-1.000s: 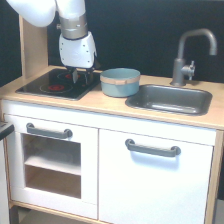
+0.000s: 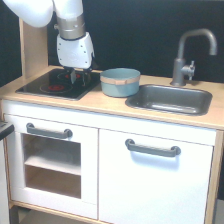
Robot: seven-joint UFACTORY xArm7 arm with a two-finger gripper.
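A blue-green pot [image 2: 120, 86] stands upright on the wooden counter, between the black stovetop and the sink. My white arm reaches down from the upper left, and its dark gripper [image 2: 76, 77] hangs low over the back right part of the stovetop [image 2: 48, 88]. To the right of the gripper is the pot, close to it. The fingers are small and dark against the dark background, but they are apart and do not touch the pot's side.
On the right, a metal sink [image 2: 168, 99] is set into the counter, with a tall grey faucet [image 2: 182, 62] behind it. A wooden post [image 2: 35, 40] rises at the left. Below are a windowed oven door [image 2: 52, 132] and a white cabinet door [image 2: 150, 180], both closed.
My arm has shifted very slightly to the left. The pot and the doors look unmoved.
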